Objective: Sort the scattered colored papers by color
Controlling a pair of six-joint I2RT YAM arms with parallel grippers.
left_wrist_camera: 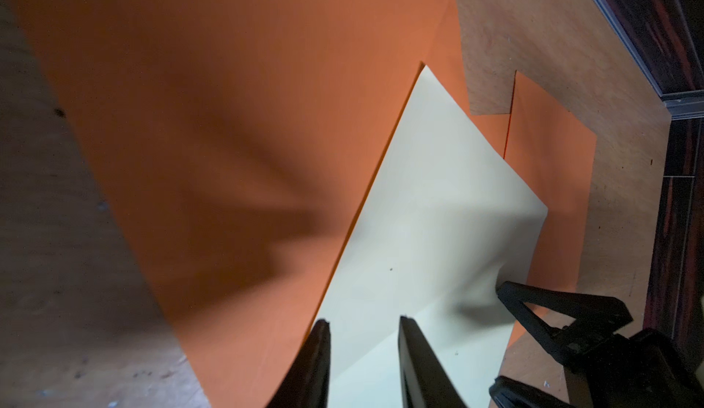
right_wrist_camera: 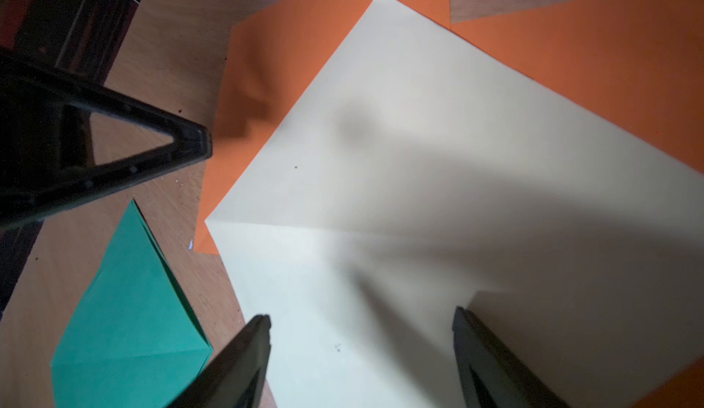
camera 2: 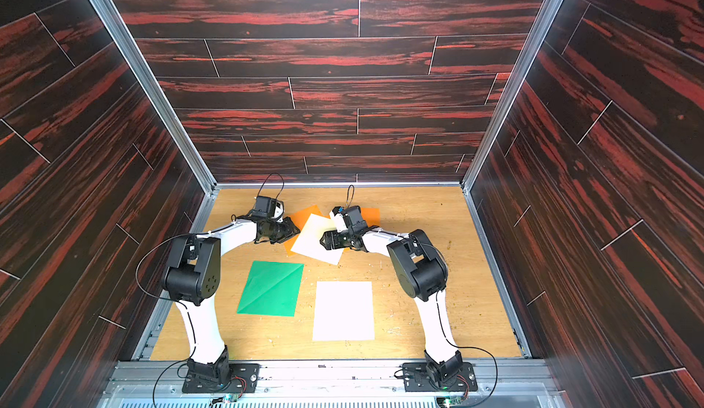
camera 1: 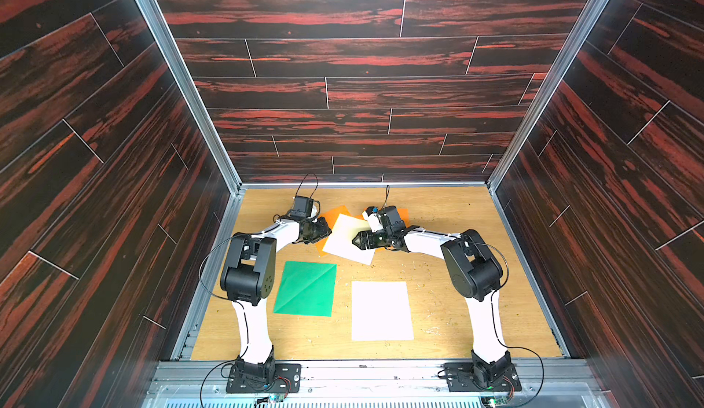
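A white paper (camera 1: 343, 238) lies slanted over orange papers at the back middle of the table. One orange paper (left_wrist_camera: 220, 129) extends from under its left side, and another orange paper (left_wrist_camera: 557, 158) shows beyond its right side. My left gripper, fingers parted, hangs over the white paper near its left edge. My right gripper is above the same sheet from the other side, its fingers apart with nothing visibly gripped. The green paper (camera 1: 305, 288) lies flat at front left, with a diagonal crease. A second white paper (camera 1: 381, 310) lies alone at front middle.
Wooden table (camera 1: 469, 327) is otherwise bare on the right and along the front. Both grippers are close together over the pile, and the right gripper's fingers (left_wrist_camera: 564, 301) show in the left wrist view. Dark walls enclose the sides and back.
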